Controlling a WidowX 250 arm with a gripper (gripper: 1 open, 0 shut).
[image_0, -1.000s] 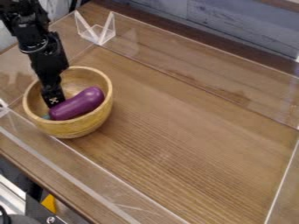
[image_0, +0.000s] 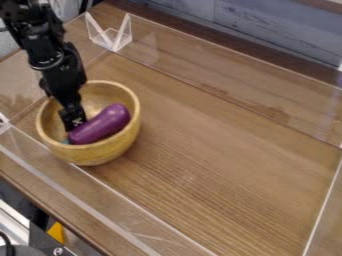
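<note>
My black gripper (image_0: 70, 112) reaches down from the upper left into a yellow bowl (image_0: 118, 150) at the left of the camera view. Its fingertips are inside the bowl beside a purple eggplant-like object (image_0: 100, 124), which lies tilted in the bowl. Whether the fingers grip the bowl's wall or anything inside is hard to tell.
A clear plastic piece (image_0: 110, 34) stands at the back left. The wooden table (image_0: 227, 150) is clear to the right of the bowl and behind it. The table's left edge runs along the lower left.
The gripper and the bowl have moved a little to the right and down in the view, with the purple object still inside the bowl.
</note>
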